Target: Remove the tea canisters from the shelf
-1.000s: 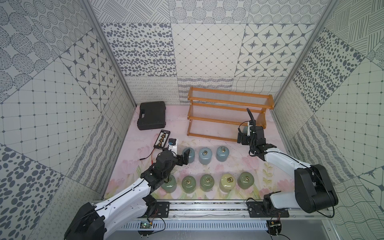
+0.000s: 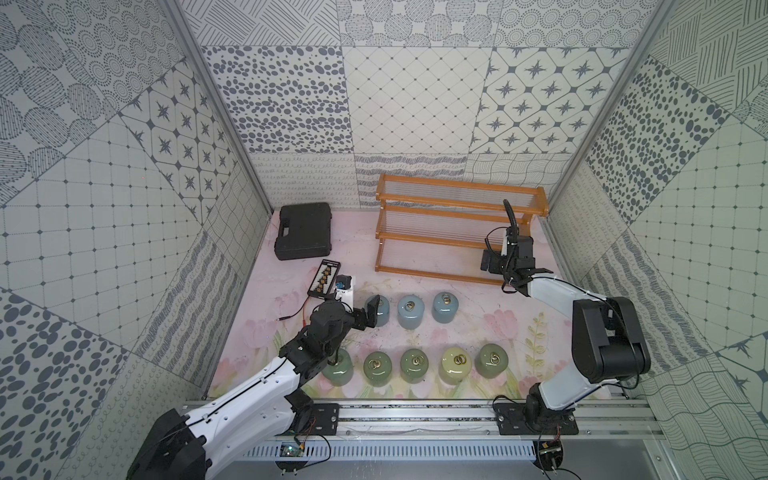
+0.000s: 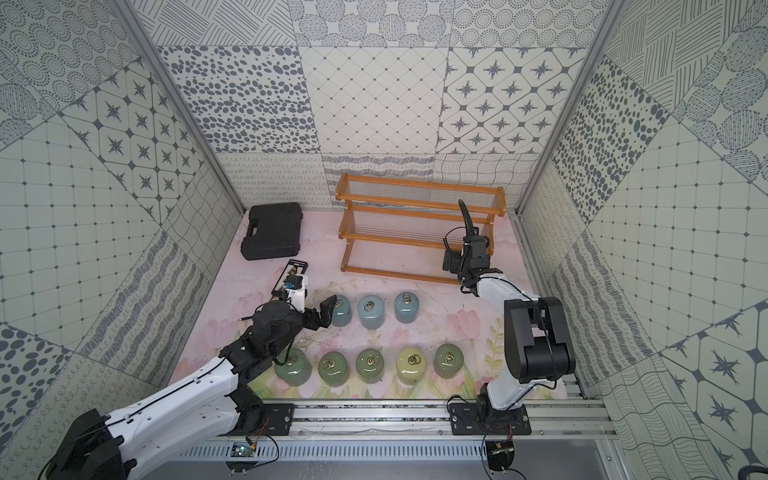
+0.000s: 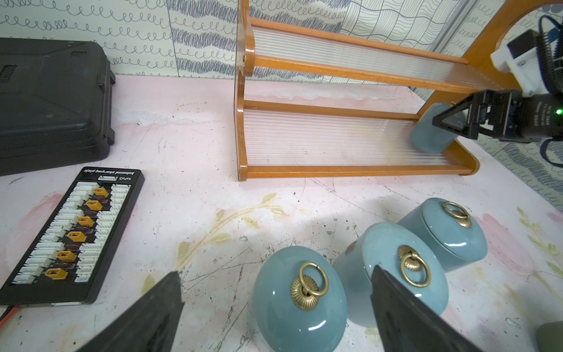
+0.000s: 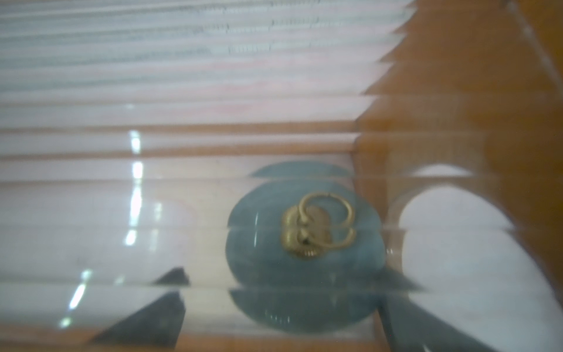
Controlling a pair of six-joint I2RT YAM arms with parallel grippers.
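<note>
One blue canister with a brass ring on its lid stands at the right end of the wooden shelf (image 2: 432, 273), on the bottom level; the left wrist view shows this canister (image 4: 432, 132) partly behind the gripper. My right gripper is open, its fingers (image 5: 152, 319) apart at either side of the canister's front. In the left wrist view the right gripper reaches into the shelf at the canister. My left gripper is open above the table, close to a blue canister (image 4: 300, 299) that stands beside two more blue ones (image 4: 404, 270).
Several green canisters (image 2: 414, 365) line the table's front edge. A black case (image 2: 304, 230) and a charging board (image 4: 76, 231) lie left of the shelf. The shelf's upper boards (image 2: 460, 192) overhang the right gripper. Bare table (image 2: 480, 308) shows in front of the shelf.
The right arm has moved back into the shelf and slightly right, so its gripper now covers the canister in the top left view. The left arm looks nearly still.
</note>
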